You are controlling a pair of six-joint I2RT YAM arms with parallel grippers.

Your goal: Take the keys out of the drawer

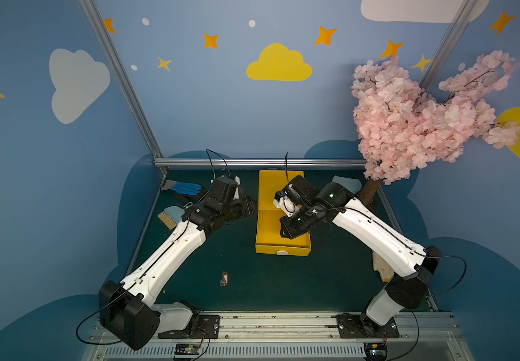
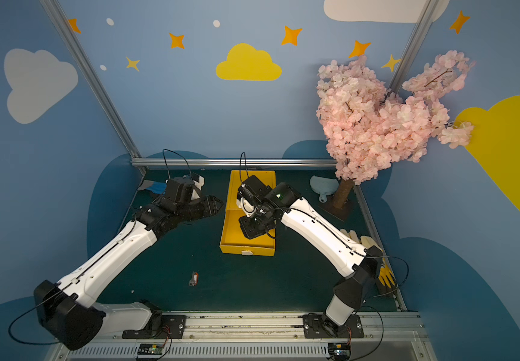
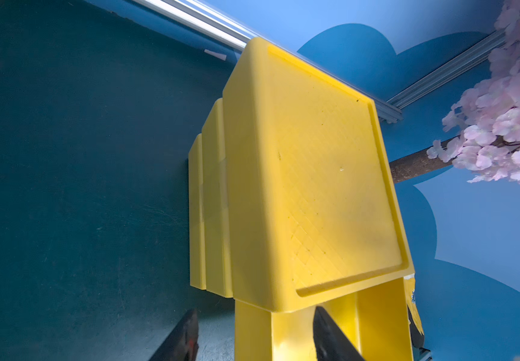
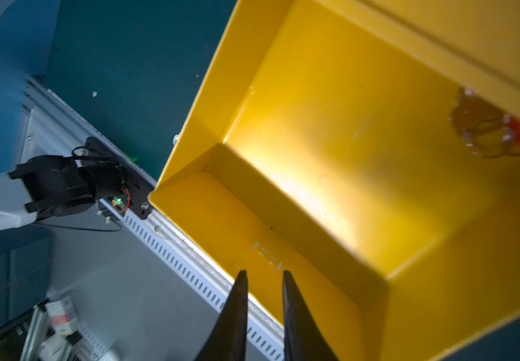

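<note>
The yellow drawer [image 1: 284,248] is pulled out of the yellow cabinet [image 1: 270,189], its inside visible. In the right wrist view, a blurred bunch of keys [image 4: 482,127] with a red tag lies on the drawer floor, close to the cabinet and partly hidden by its edge. My right gripper is over the drawer, its narrow fingers partly apart and nothing between them, well away from the keys. My left gripper is open and empty, to the left of the cabinet and drawer.
A small grey-and-red object [image 1: 224,278] lies on the front left of the table. Blue gloves [image 1: 183,187] and a brush [image 1: 168,219] are at the left, a dustpan [image 2: 323,186] and pink blossom tree [image 2: 368,120] at the right. The front middle is clear.
</note>
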